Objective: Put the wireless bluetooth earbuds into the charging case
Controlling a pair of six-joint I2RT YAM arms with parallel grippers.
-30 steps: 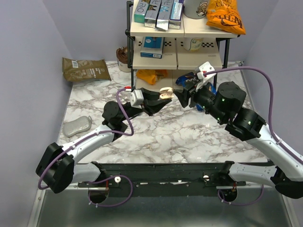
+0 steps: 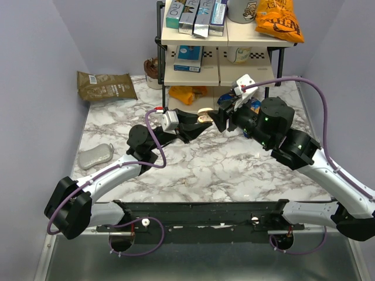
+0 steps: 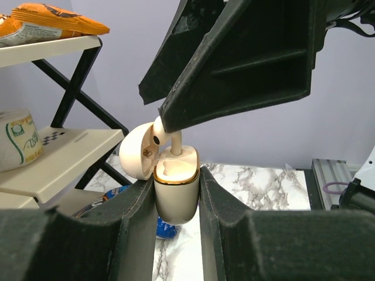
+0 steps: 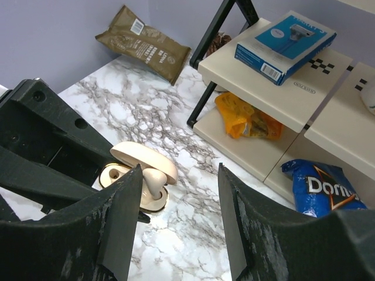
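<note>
My left gripper (image 2: 198,126) is shut on the white charging case (image 3: 176,196), whose lid (image 3: 135,153) stands open. A white earbud sits at the case's top with its stem down toward the cavity; in the right wrist view the earbud (image 4: 153,178) lies in front of the open lid. My right gripper (image 2: 218,117) stands open right beside the case, its fingertips at the earbud in the left wrist view; whether they touch it I cannot tell.
A shelf rack (image 2: 193,76) with boxes and bags stands at the back. A brown bag (image 2: 105,86) and a grey pouch (image 2: 95,156) lie on the left of the marble table (image 2: 176,175), whose front middle is clear.
My right arm has moved left, closer to the case held in my left gripper. The left arm looks unchanged.
</note>
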